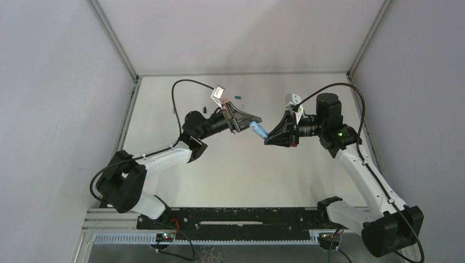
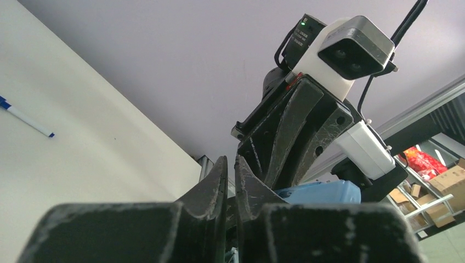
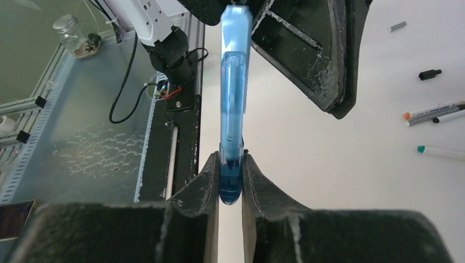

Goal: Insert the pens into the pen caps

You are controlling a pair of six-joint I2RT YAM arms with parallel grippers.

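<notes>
A long, flat, light blue plastic object is held upright in the right wrist view by my right gripper, shut on its lower end. In the top view my left gripper [image 1: 255, 121] is at the object's upper end, from the left; in the left wrist view its fingertips are close together with a narrow gap, and the object [image 2: 329, 190] shows just beyond them. Whether anything is between the left fingers is hidden.
Several pens [image 3: 441, 153] and small caps [image 3: 429, 74] lie on the white table [image 1: 236, 175]. A white pen with a blue end [image 2: 30, 121] lies alone. Walls surround the table.
</notes>
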